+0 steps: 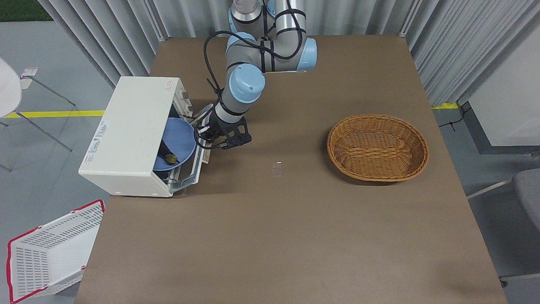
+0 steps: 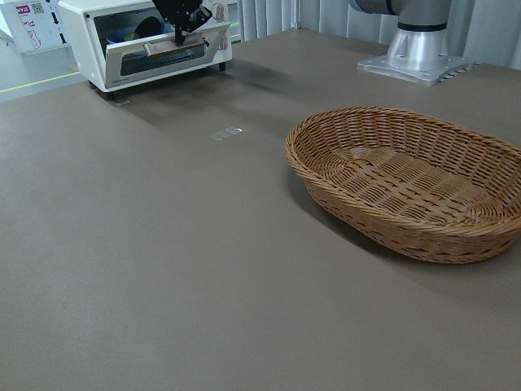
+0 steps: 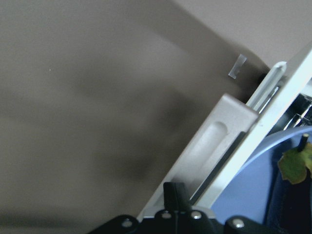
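A white toaster oven (image 1: 126, 131) stands at the table's left, its glass door (image 2: 163, 57) part raised. My black gripper is at the door's handle (image 3: 217, 131); whether its fingers are shut on it I cannot tell. Inside the oven a blue plate (image 1: 179, 137) carries a dark eggplant (image 3: 297, 200) with a green stem end.
A wicker basket (image 1: 377, 147) sits on the right of the brown table (image 1: 303, 238), whose middle and front are clear. A white crate (image 1: 55, 248) stands off the table at the lower left.
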